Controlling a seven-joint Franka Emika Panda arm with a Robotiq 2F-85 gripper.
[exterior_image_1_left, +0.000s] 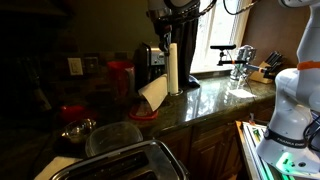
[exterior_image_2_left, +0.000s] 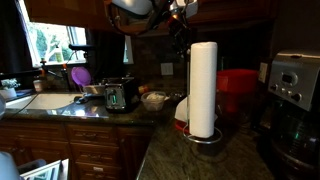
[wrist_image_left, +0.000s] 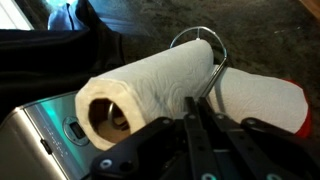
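A white paper towel roll (exterior_image_2_left: 203, 90) stands upright on a wire holder (exterior_image_2_left: 207, 139) near the counter's edge. In the wrist view the roll (wrist_image_left: 155, 88) spans the middle, with the holder's wire (wrist_image_left: 216, 75) running along its side toward my gripper. My gripper is dark and shut on that wire, though the exact contact is hard to see. From outside, the gripper (exterior_image_1_left: 166, 48) is close to the top of the roll (exterior_image_1_left: 173, 70). A white sheet-like piece (exterior_image_1_left: 156, 92) leans beside the roll, over a red-rimmed plate (exterior_image_1_left: 144, 113).
A toaster (exterior_image_1_left: 155, 60) stands behind the roll, and a red canister (exterior_image_1_left: 121, 77) is to the left. A coffee maker (exterior_image_2_left: 296, 105) occupies the right. A clear bowl (exterior_image_1_left: 114, 137) and a metal bowl (exterior_image_1_left: 78, 131) sit nearer the front. Free counter (exterior_image_1_left: 205, 98) lies right of the roll.
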